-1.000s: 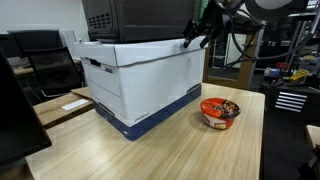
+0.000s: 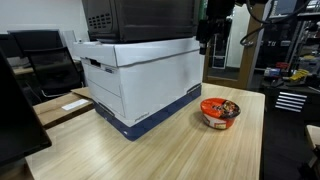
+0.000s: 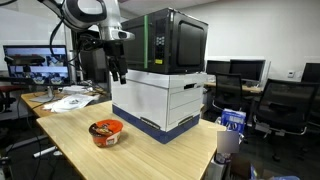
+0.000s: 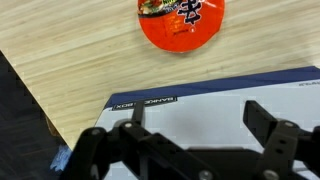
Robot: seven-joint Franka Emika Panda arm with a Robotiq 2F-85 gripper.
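A sealed red bowl of instant noodles rests on the wooden table, to the right of the white box. The wrist view shows part of this bowl at the top edge, cut off by the frame. My gripper is open, its two fingers wide apart and nothing between them. Seen from exterior view 2, the gripper hangs well above the table beside the box, higher than the bowl.
A large white box with a blue base stands on the table, bearing a dark microwave-like appliance. A blue-and-white package stands at the table's far corner. Open table lies in front of the box.
In exterior view 1 my arm and gripper have shifted to the right, and the gripper's tilt has changed. The bowl and box have stayed in place.
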